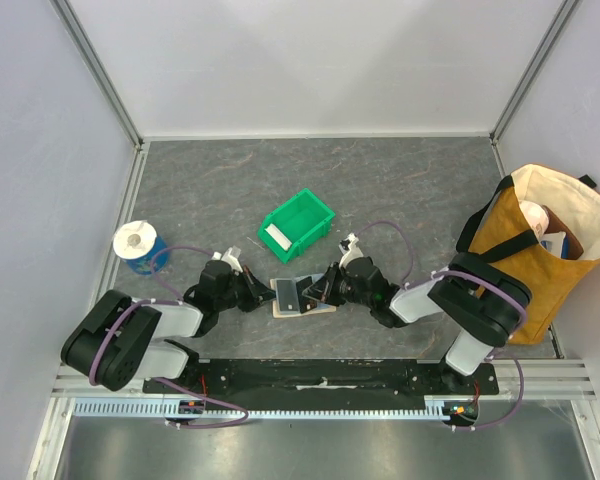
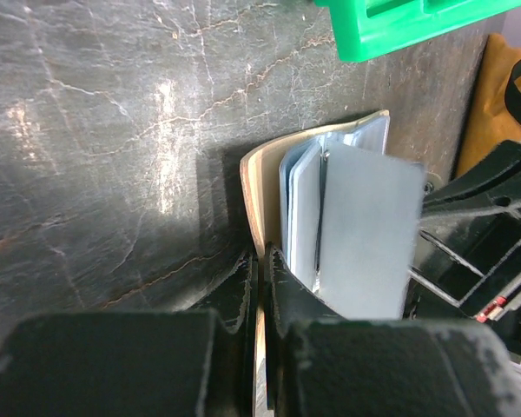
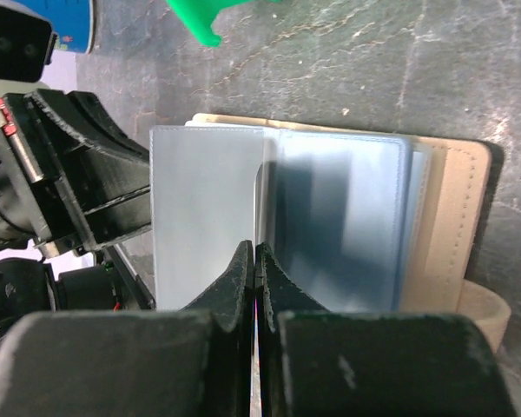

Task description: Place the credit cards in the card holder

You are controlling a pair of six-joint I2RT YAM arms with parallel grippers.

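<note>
The tan card holder (image 1: 325,309) lies open on the table, clear grey-blue sleeves (image 3: 339,208) spread over its cover. My left gripper is shut on the holder's tan edge (image 2: 260,187); a sleeve (image 2: 369,226) stands up beside it. Over the sleeves, my right gripper is shut at the line between a raised grey sleeve (image 3: 208,200) and the flatter stack. Whether a thin sleeve edge is between its fingertips does not show. White cards (image 1: 278,237) lie in the green basket (image 1: 307,217) behind the holder.
A blue tub with a white roll (image 1: 135,241) stands at the left. An orange bag (image 1: 540,265) fills the right side. Both grippers are close together at the holder, while the back of the table (image 1: 380,165) is clear.
</note>
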